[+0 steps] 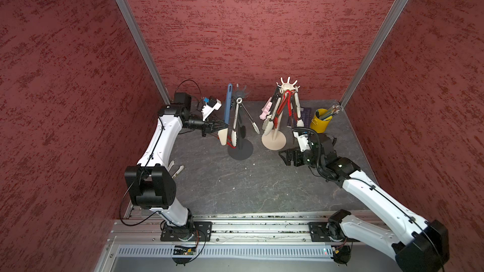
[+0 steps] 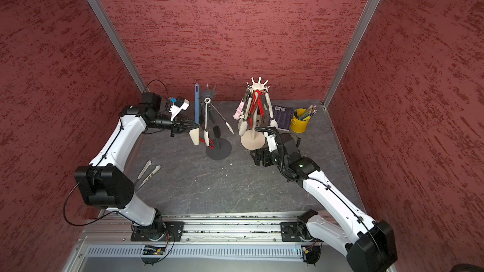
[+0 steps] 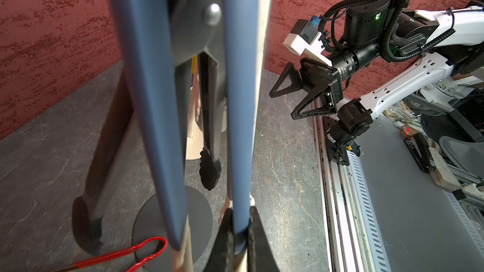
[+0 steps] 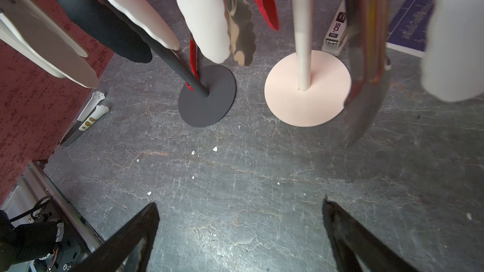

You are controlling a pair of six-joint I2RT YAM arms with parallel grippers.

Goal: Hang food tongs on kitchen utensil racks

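Blue-handled tongs with pale tips (image 1: 228,105) stand upright beside the black rack (image 1: 240,149), their top near the rack's hooks. My left gripper is shut on one thin blue arm of these tongs; in the left wrist view the other blue arm (image 3: 146,100) hangs apart from it. Whether the tongs' top touches a hook cannot be told. White-tipped tongs (image 1: 235,121) and others hang on the black rack. My right gripper is open and empty, in front of the cream rack (image 1: 273,141).
The cream rack holds several tongs, including red ones (image 1: 288,98) and pink ones (image 1: 265,110). A yellow cup (image 1: 319,122) of utensils stands at the right. Two pale-handled knives (image 2: 147,175) lie at the left. The front middle of the table is clear.
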